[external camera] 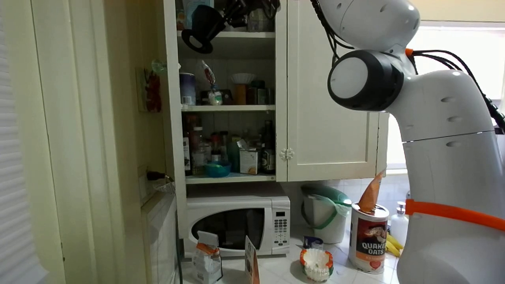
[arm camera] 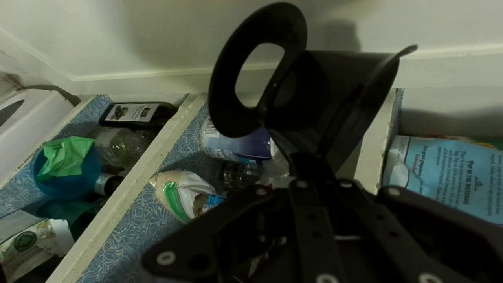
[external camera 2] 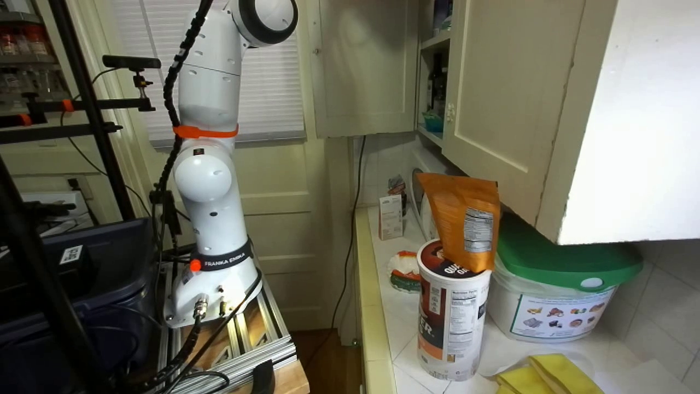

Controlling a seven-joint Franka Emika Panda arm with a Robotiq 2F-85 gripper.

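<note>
A black coffee dripper (external camera: 206,24), cone-shaped with a ring-like base flange, hangs tilted in front of the cupboard's upper shelves. My gripper is shut on the dripper (arm camera: 325,89) near its rim, as the wrist view shows. In exterior view 1 the gripper (external camera: 232,13) comes in from the right at the top edge, partly cut off by the frame. The dripper is clear of the shelf board (external camera: 246,35) as far as I can see. Exterior view 2 shows neither the gripper nor the dripper.
The middle shelf carries a dark blue canister (external camera: 187,89) and a small bag (external camera: 215,97); a light blue box (arm camera: 443,174) fills part of the top shelf. Lower down stands a blue bowl (external camera: 217,169). The right cupboard door (external camera: 333,90) is shut. An oats canister (external camera: 368,239) occupies the counter.
</note>
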